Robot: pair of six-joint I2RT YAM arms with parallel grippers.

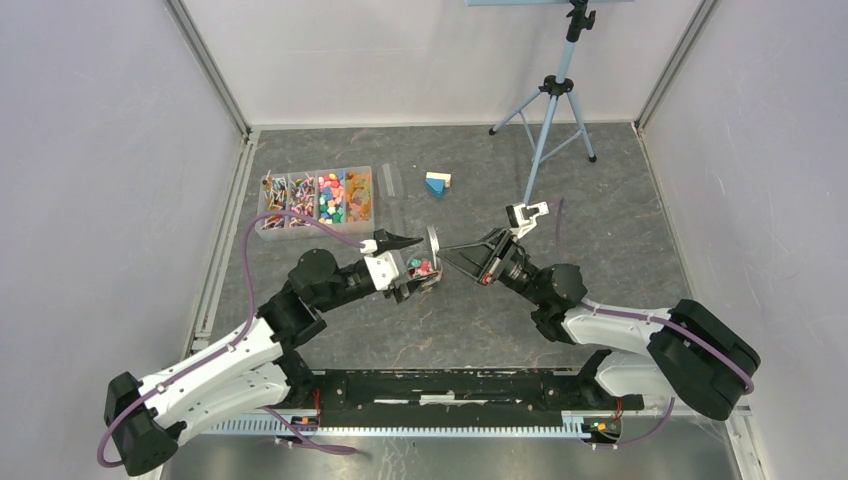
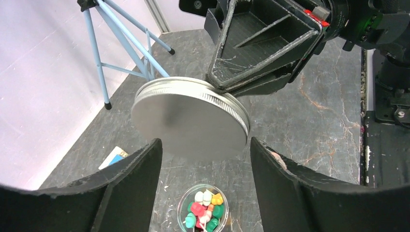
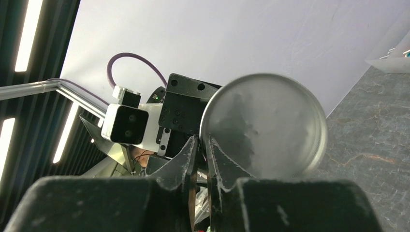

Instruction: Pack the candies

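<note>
A round silver jar lid [image 2: 191,123] hangs nearly upright above the floor. My right gripper is shut on its thin rim, seen in the right wrist view [image 1: 443,248] at the lid's left edge. My left gripper stands part open, fingers spread in front of the lid's lower part; none clearly grips it. Beneath the lid is a clear open jar [image 2: 180,211] holding colourful candies [image 2: 205,209]. From above, the left fingers [image 1: 398,240] partly cover the jar's candies [image 1: 421,267].
A clear divided box [image 1: 373,228] with several kinds of candy lies behind the left arm. Blue and cream blocks [image 1: 436,183] sit farther back. A light-blue tripod [image 1: 547,130] stands at the back right. Floor in front of both grippers is clear.
</note>
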